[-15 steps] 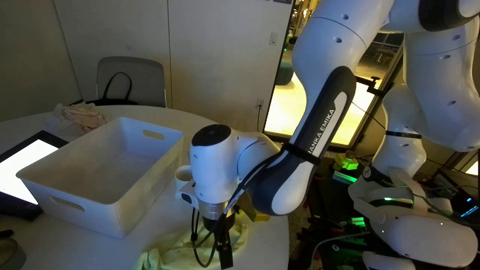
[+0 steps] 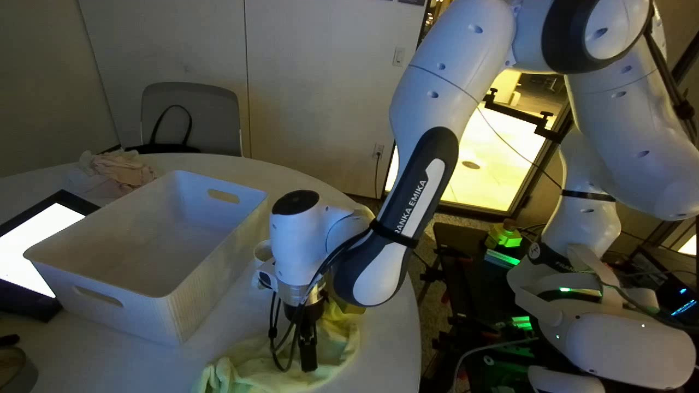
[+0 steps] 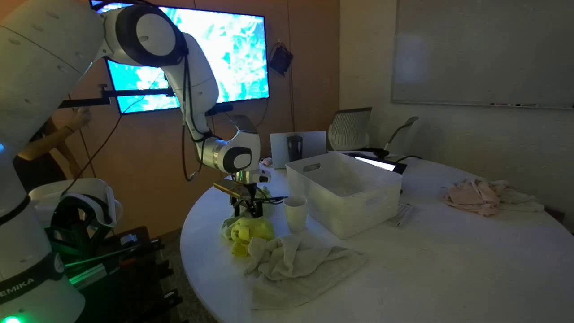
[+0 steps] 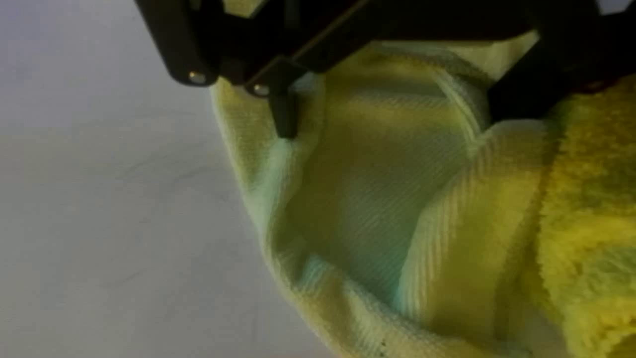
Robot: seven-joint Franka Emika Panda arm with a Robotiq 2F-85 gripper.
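My gripper [image 3: 245,211] points down over a crumpled yellow-green towel [image 3: 253,230] near the table's edge. In the wrist view the gripper is open, its fingers spread wide above the towel's pale folds [image 4: 369,197]. One finger [image 4: 284,116] is over the cloth's left border; whether it touches cannot be told. A fluffy yellow part [image 4: 596,221] fills the right side there. Nothing is seen held between the fingers. A grey towel [image 3: 306,269] lies spread and wrinkled beside the yellow one in exterior view 2.
A white bin [image 2: 223,275], seemingly empty, stands near the arm. Between it and the gripper is a white cup [image 3: 295,213]. Pinkish cloths [image 3: 473,196] lie farther off, and a lit screen device [image 2: 39,242] is behind the bin. Bare table [image 3: 430,269] stretches to the right.
In exterior view 1 the arm and gripper have shifted left in the picture and come down, closer to the cup and bin. The towel looks unmoved.
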